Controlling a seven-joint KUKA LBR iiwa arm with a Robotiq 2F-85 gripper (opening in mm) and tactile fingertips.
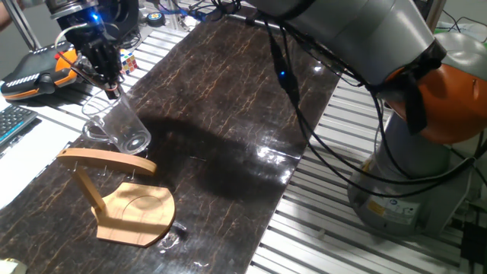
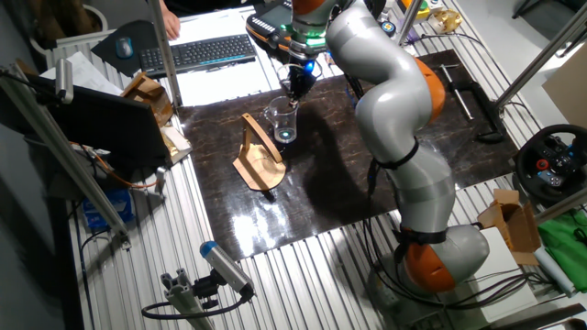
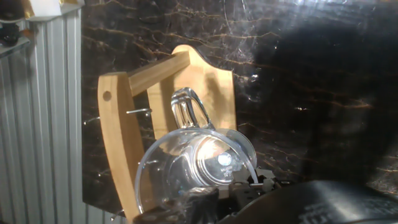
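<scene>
A clear glass mug [image 1: 120, 125] hangs tilted from my gripper [image 1: 114, 91], which is shut on its rim in exterior view 1. The mug's base points toward the lower right and its handle is on the left. Whether the base clears the tabletop is hard to tell. In front of the mug in that view, nearer the camera, stands a wooden mug rack [image 1: 137, 213] with a curved top bar and small metal hooks. Looking down in the wrist view, I see the mug [image 3: 196, 165] overlapping the rack [image 3: 118, 134], its handle toward the rack's base. Dark gripper parts hide the near rim.
The dark marbled tabletop [image 1: 228, 99] is mostly bare to the right of the mug. A keyboard [image 2: 197, 57] and an orange-black case [image 1: 46, 72] lie beyond its far edge. Cables [image 1: 304, 122] hang from the arm.
</scene>
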